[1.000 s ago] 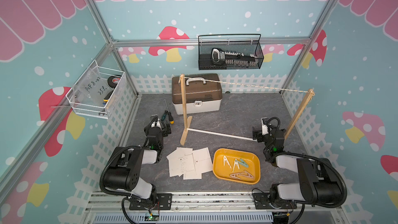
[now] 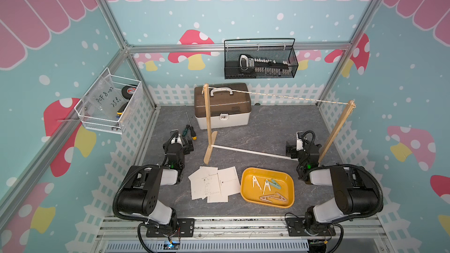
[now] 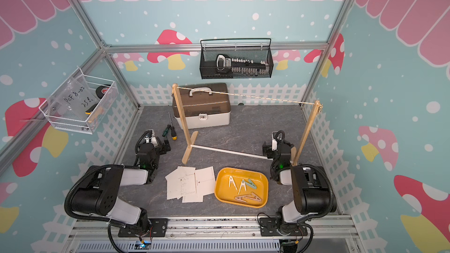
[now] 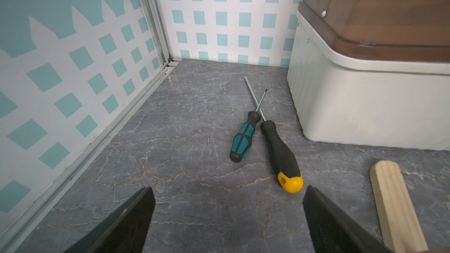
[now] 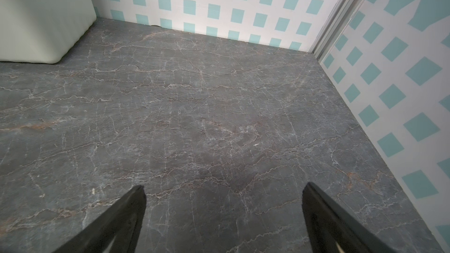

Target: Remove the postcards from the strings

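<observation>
The string (image 2: 281, 96) stretches between two wooden posts with no postcards on it. Several white postcards (image 2: 213, 185) lie overlapped on the table in front of the left post (image 2: 208, 117). To their right, several clothespins (image 2: 266, 186) lie in a yellow tray (image 2: 243, 192). My left gripper is open above bare table, short of two screwdrivers and left of the post. My right gripper is open too, near the right post (image 2: 337, 128), and only bare table shows between its fingers.
Two crossed screwdrivers (image 4: 282, 159) lie beside the brown-lidded toolbox (image 4: 365, 98) at the back. A white rod (image 2: 253, 151) joins the post feet low across the table. Bare table (image 5: 211, 93) spreads out at the back right.
The right arm's elbow has swung a little inward to the left, its gripper shifting only slightly. The left arm, postcards and tray have not moved.
</observation>
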